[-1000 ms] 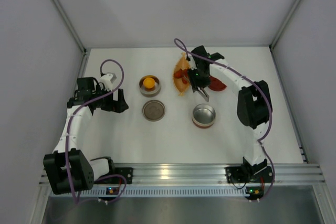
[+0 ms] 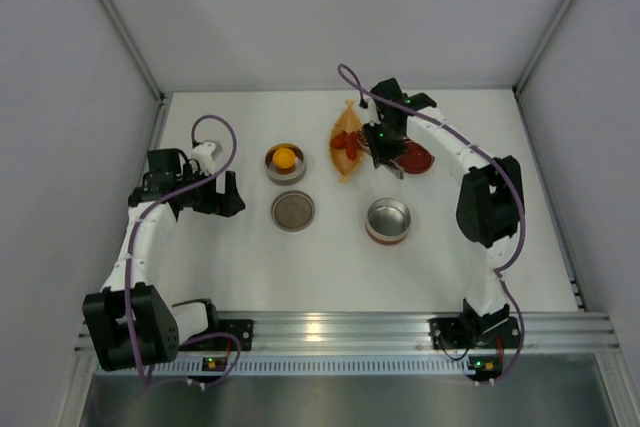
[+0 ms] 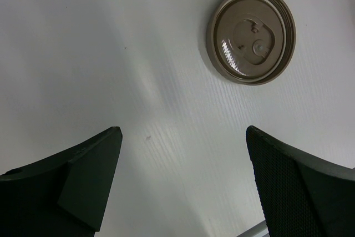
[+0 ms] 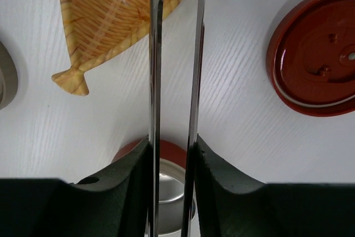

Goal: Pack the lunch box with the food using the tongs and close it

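An orange leaf-shaped dish [image 4: 100, 15] with red pieces [image 2: 340, 142] lies at the back centre, partly under my right gripper [image 2: 372, 142], whose long metal tongs reach over it; whether they grip anything is hidden at the top of the right wrist view. A container [image 2: 272, 169] with an orange piece [image 2: 284, 159] sits left of it. A brown lid [image 3: 249, 40] lies front centre, a red lid [image 4: 310, 54] right of the dish, and a steel-lined bowl [image 2: 388, 223] in front. My left gripper stands open and empty over the left side.
The table's front left is mostly clear, apart from the left arm. Walls border the back and both sides; the right arm extends over the right part of the table.
My right arm and gripper have shifted slightly right and toward the back over the dish and red lid. The left arm is essentially still.
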